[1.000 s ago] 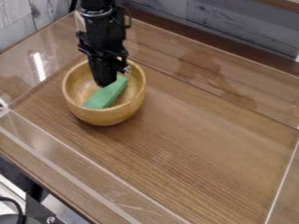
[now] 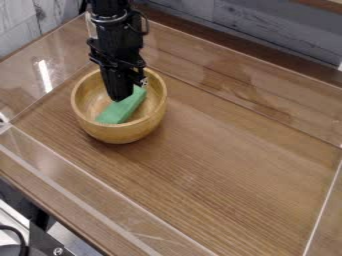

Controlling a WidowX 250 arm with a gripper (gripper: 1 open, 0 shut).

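Note:
A yellow-orange bowl (image 2: pixel 100 135) sits on the wooden table at the left. Inside it lies a flat green object (image 2: pixel 118 110), slanting from lower left to upper right. My black gripper (image 2: pixel 128 80) hangs over the back part of the bowl, above the upper end of the green object. Whether its fingers are open or shut is hard to make out at this size.
The wooden table (image 2: pixel 234 170) is bare to the right and in front of the bowl. Its far edge runs along the top, with a light grey wall beyond the table at the upper left and a dark area at the lower left.
The green object looks nearly unmoved.

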